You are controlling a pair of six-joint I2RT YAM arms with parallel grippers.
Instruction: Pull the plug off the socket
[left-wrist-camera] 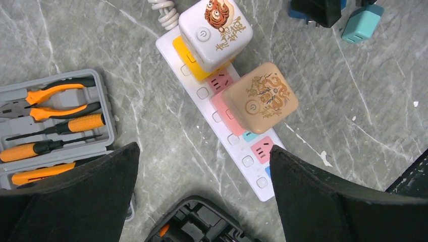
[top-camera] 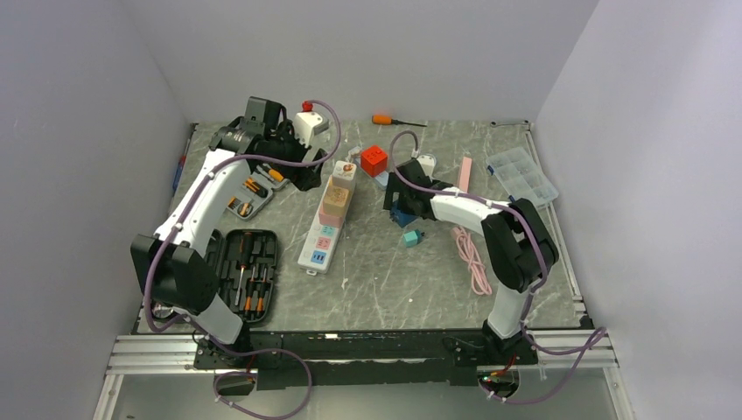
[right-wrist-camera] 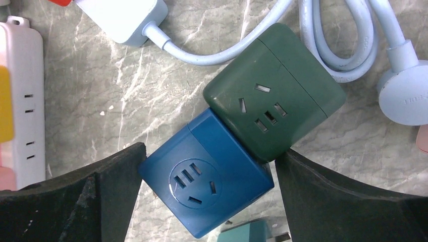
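In the right wrist view, my open right gripper straddles a blue plug cube (right-wrist-camera: 202,176), which touches a dark green socket cube (right-wrist-camera: 272,91); a teal piece (right-wrist-camera: 242,234) lies below. My left gripper is open above the left side of the table. Under it, in the left wrist view, a white power strip (left-wrist-camera: 234,154) carries a white cube (left-wrist-camera: 214,35), a tan cube (left-wrist-camera: 260,98) and coloured pieces beneath them.
Tool trays (left-wrist-camera: 103,101) and black cases (top-camera: 249,306) occupy the left. A red cube (top-camera: 374,158), pink coiled cable (top-camera: 472,262) and clear organiser (top-camera: 523,179) lie around. The front middle of the table is clear.
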